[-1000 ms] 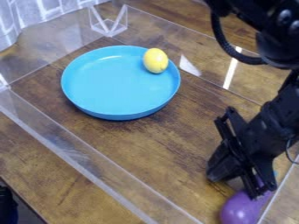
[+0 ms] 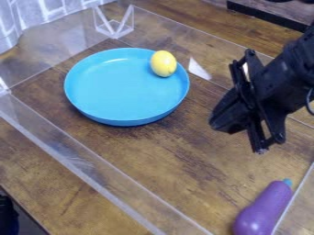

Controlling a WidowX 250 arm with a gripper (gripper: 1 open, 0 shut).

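A blue plate [image 2: 120, 92] lies at upper left, with a yellow egg-shaped object [image 2: 163, 63] on its right rim. A purple toy eggplant [image 2: 262, 211] lies at the lower right. My black gripper [image 2: 238, 128] hangs over the board right of the plate, above and apart from the eggplant, with nothing seen in it; how its fingers stand is hard to make out.
Clear plastic walls edge the wooden board [image 2: 147, 165] on the left and along the back. The middle of the board is bare.
My gripper has moved up and back, away from the eggplant, which now shows fully. The plate and yellow object are unmoved.
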